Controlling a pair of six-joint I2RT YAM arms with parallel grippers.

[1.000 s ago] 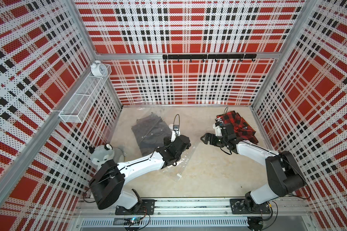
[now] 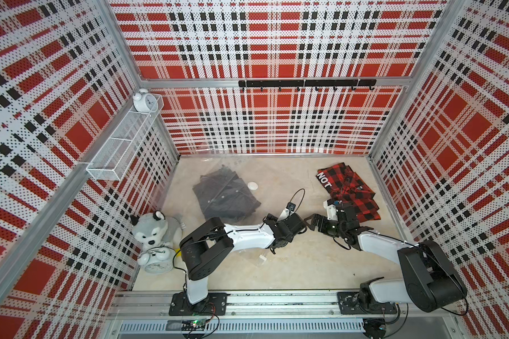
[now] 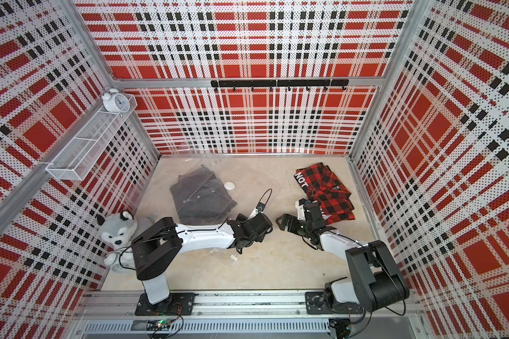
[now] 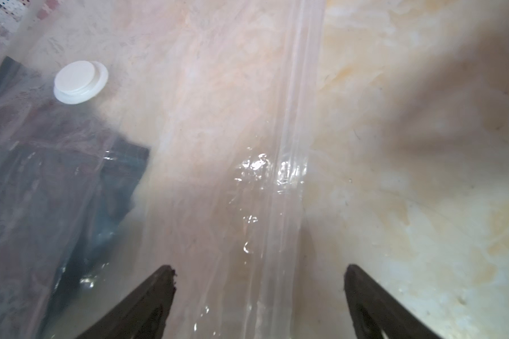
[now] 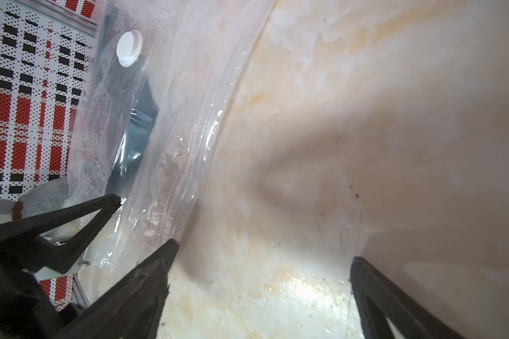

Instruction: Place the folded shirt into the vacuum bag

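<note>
A clear vacuum bag [image 4: 220, 141] with a white valve [image 4: 76, 79] lies flat, a dark grey folded garment [image 2: 223, 195] showing inside or beneath it. My left gripper hangs over the bag's sealed edge, fingers apart, nothing visibly held. My right gripper is open above bare table just right of that edge. A red-and-black plaid folded shirt [image 2: 345, 180] with "NOT" lettering lies at the right, beside my right gripper.
A plush husky [image 2: 152, 228] and an alarm clock [image 2: 157, 260] sit at the left wall. A wire basket [image 2: 113, 163] hangs above them. The front middle of the table [image 2: 311, 265] is bare.
My left arm has moved to the right along the bag toward the middle. My right gripper has come toward the front and slightly right, lower in the top left view.
</note>
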